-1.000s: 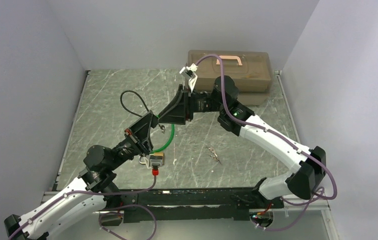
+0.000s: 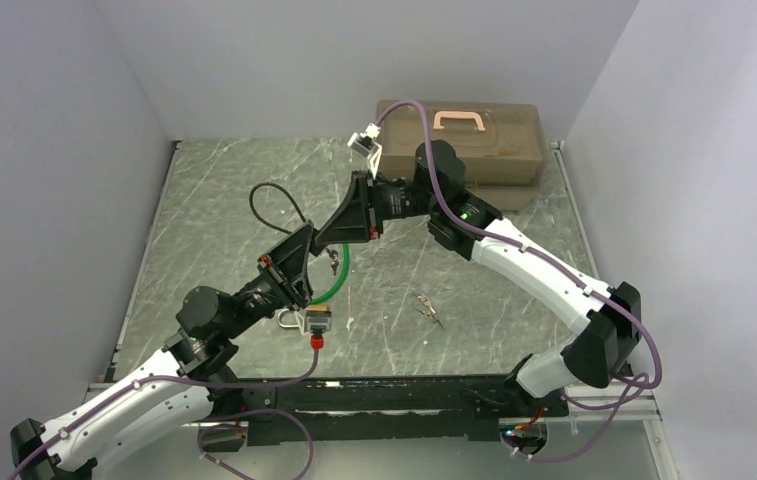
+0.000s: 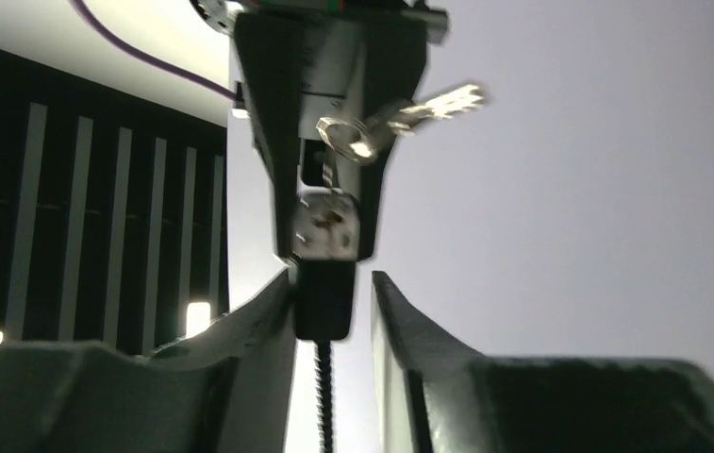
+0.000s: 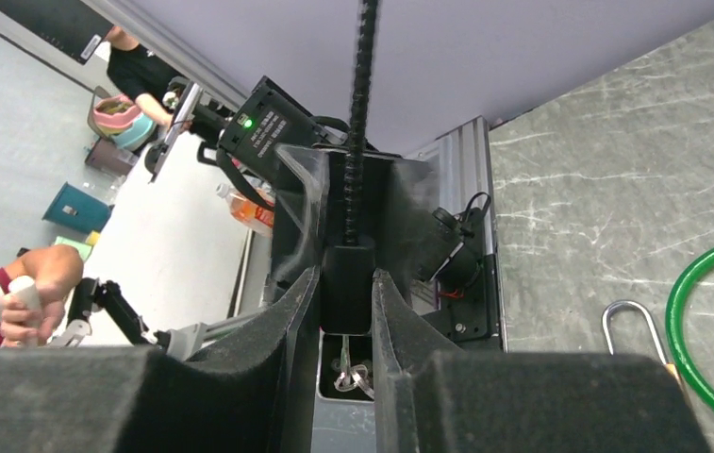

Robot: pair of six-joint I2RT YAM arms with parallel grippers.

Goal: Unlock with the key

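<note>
My two grippers meet in mid-air over the mat. The right gripper is shut on a black key fob with a braided black cord; keys dangle below it, blurred in the left wrist view. My left gripper faces that fob, its fingertips around or just beside it; whether they grip it cannot be told. In the right wrist view a U-shaped metal shackle, apparently of a padlock, lies on the mat by a green hose, partly hidden.
A brown lidded box stands at the back right. Small loose keys lie on the grey mat right of centre. Walls enclose the mat at the sides and back.
Over the last second both arms have shifted slightly to the right and left respectively, the left one rightward, the right one leftward; the dangling keys moved slightly.
</note>
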